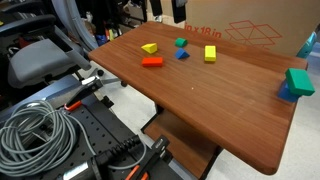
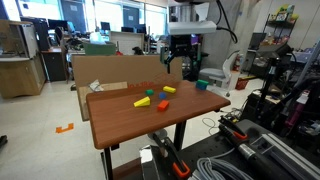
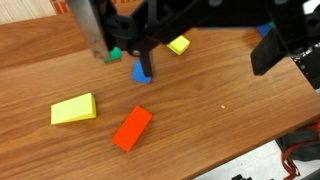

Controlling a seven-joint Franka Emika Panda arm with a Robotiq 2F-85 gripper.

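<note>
My gripper (image 1: 168, 13) hangs above the far part of the brown table, its lower fingers showing at the top of exterior view 1. In the wrist view the two dark fingers of the gripper stand wide apart, with nothing held between them. Below lie a red block (image 3: 132, 129), a blue triangular block (image 3: 141, 72) partly covered by one finger, and a yellow block (image 3: 74, 109). Another yellow block (image 3: 178, 45) shows through the gap, and a green piece (image 3: 112, 56) is partly hidden. No block touches the gripper.
A green block (image 1: 298, 80) rests over a blue one (image 1: 288, 94) near the table's right edge. The table (image 1: 215, 105) is bare across its middle and front. Coiled cable (image 1: 35, 140) and a black frame stand beside it.
</note>
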